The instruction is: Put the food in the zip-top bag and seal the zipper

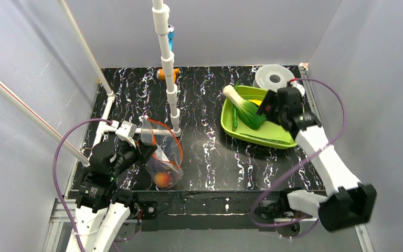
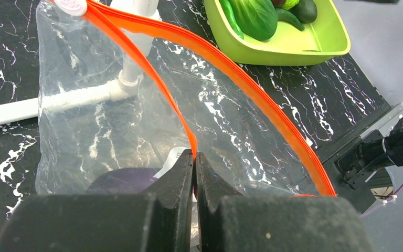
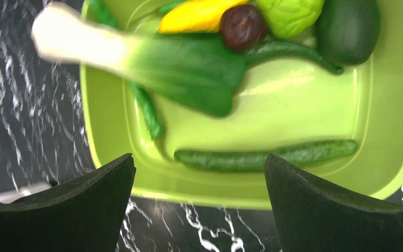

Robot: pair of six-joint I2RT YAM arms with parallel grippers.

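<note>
My left gripper is shut on the orange rim of the clear zip top bag (image 2: 99, 126), whose mouth gapes open. Inside the bag, low down, an orange-red round food (image 1: 162, 179) shows in the top view, and a dark purple item (image 2: 123, 180) in the left wrist view. Above the green basket (image 1: 230, 131), my right gripper stands open with nothing between its fingers. In that basket lie a leek (image 3: 189, 68), a long cucumber-like vegetable (image 3: 265, 156), a yellow pepper (image 3: 199, 16), a dark round fruit (image 3: 242, 26) and an avocado (image 3: 348, 30).
A white pole structure (image 1: 171, 97) rises behind the bag. Behind the basket sits a white roll (image 1: 274, 77). An orange object (image 1: 168, 73) is at the back. Bare marble tabletop (image 1: 210, 163) lies between bag and basket.
</note>
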